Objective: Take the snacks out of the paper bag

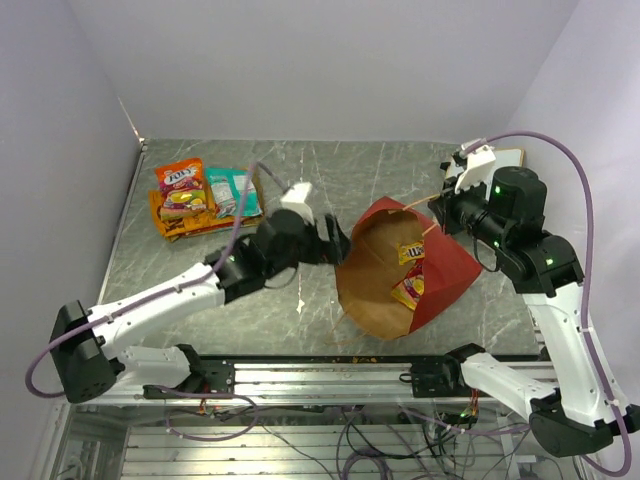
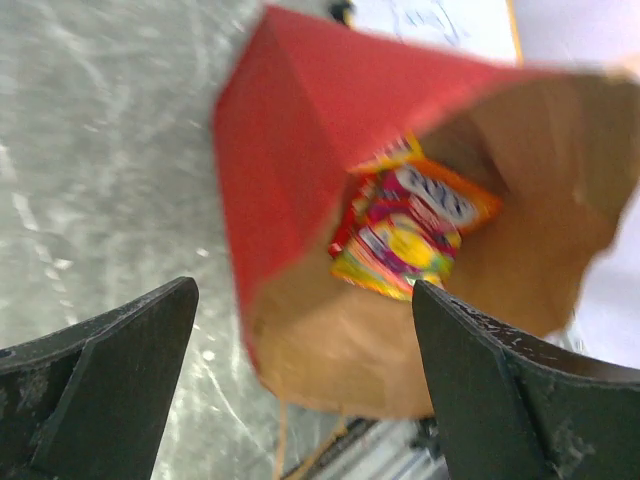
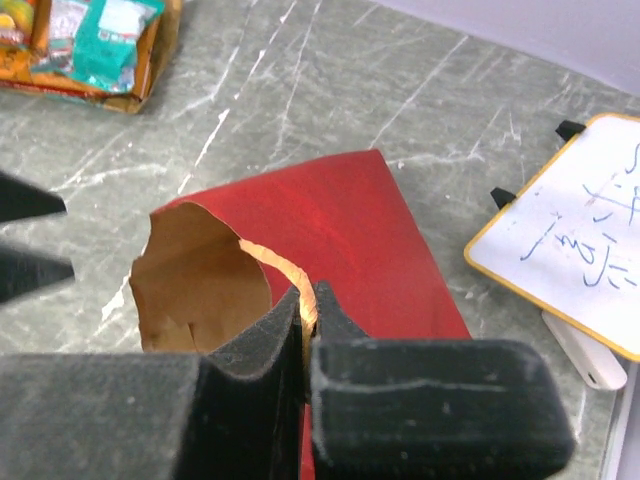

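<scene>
The red paper bag (image 1: 448,282) lies on its side, its brown mouth facing left. Inside it rest a red-and-yellow snack packet (image 1: 409,287) and, above that in the top view, a small yellow packet (image 1: 411,253). My left gripper (image 1: 340,242), blurred by motion, hovers at the left of the bag mouth. Its fingers (image 2: 100,385) are spread wide with nothing between them, and the packets show beyond them in the left wrist view. My right gripper is shut on the bag's twisted paper handle (image 3: 285,265).
At the back left lie a Fox's candy bag (image 1: 181,188) and a teal packet (image 1: 231,190) over orange packaging (image 1: 205,222). A whiteboard (image 3: 575,235) stands behind the bag to the right. The grey marble tabletop (image 1: 320,165) is clear in the middle.
</scene>
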